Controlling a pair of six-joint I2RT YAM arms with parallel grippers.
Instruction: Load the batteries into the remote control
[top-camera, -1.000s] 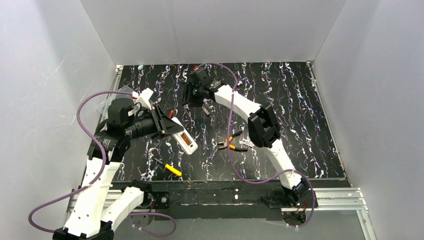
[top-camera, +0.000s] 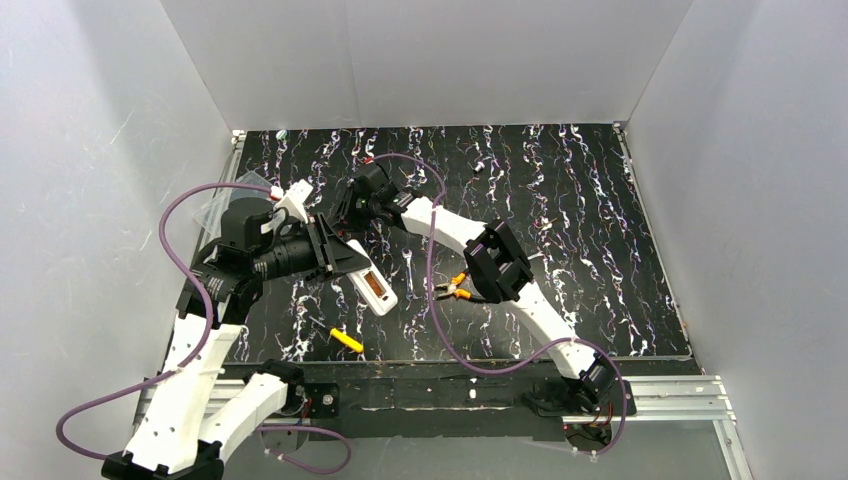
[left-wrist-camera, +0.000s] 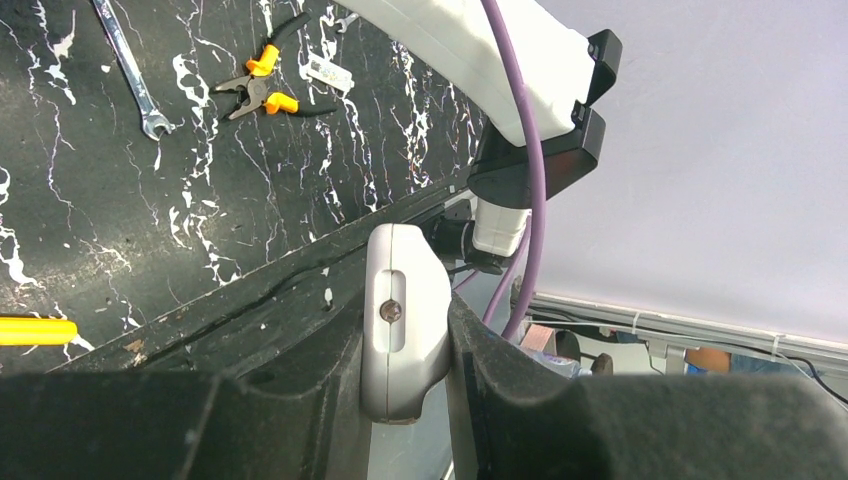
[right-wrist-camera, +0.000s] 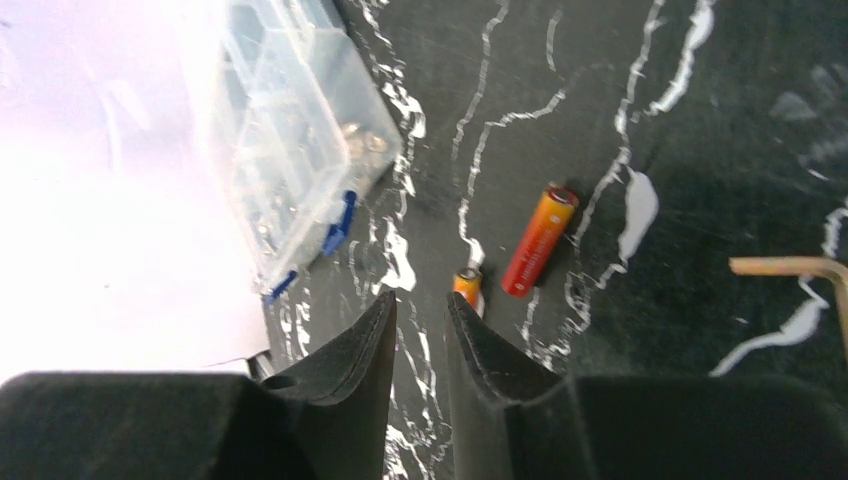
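Note:
A white remote control (top-camera: 374, 290) is held up by my left gripper (top-camera: 335, 252), its rear battery bay showing from above. In the left wrist view the remote (left-wrist-camera: 405, 300) stands end-on, clamped between the two dark fingers. My right gripper (top-camera: 345, 210) hovers at the left-middle of the table with its fingers part open and nothing between them. Two orange-red batteries lie on the table in the right wrist view: one battery (right-wrist-camera: 540, 240) fully visible, right of the fingertips, and a second battery (right-wrist-camera: 467, 285) partly hidden behind a finger (right-wrist-camera: 470, 370).
A clear plastic box (right-wrist-camera: 300, 140) stands left of the batteries. Pliers (top-camera: 458, 287), a wrench (left-wrist-camera: 135, 75) and a yellow screwdriver (top-camera: 345, 339) lie on the table. The far right of the tabletop (top-camera: 600, 250) is mostly bare.
My right gripper has moved left across the table, coming over the batteries, and they are now covered from above. The left gripper and the remote have hardly moved.

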